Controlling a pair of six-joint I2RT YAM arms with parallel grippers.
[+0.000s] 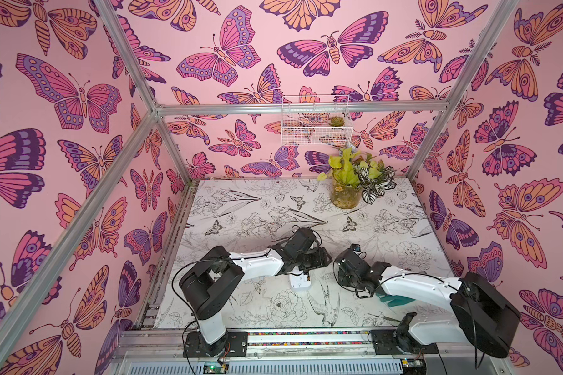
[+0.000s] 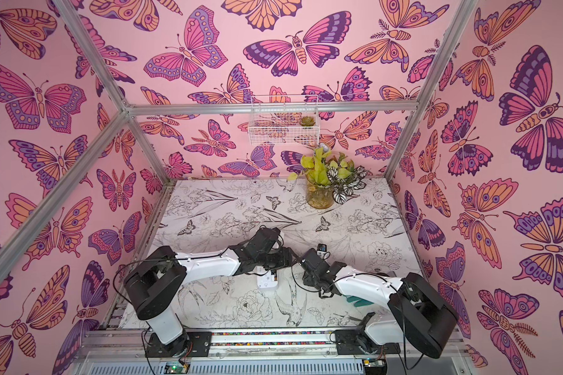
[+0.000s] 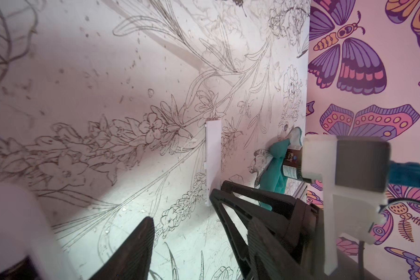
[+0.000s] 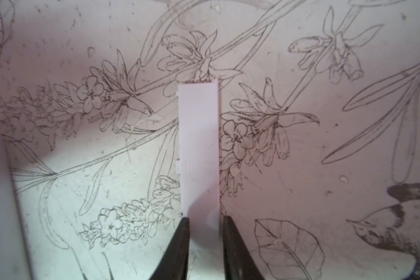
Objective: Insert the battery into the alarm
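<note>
The white alarm body lies on the worktop below my left gripper; its edge fills the lower left of the left wrist view. My left gripper has its fingers apart, with nothing seen between them. To the right of the alarm, my right gripper is shut on the lower end of a white strip, which looks like the battery cover, with small tabs on one long side. I cannot make out the battery for certain.
A teal cloth-like object lies under the right arm, with a dark labelled item at it in the left wrist view. A potted plant stands at the back right. The back left of the worktop is clear.
</note>
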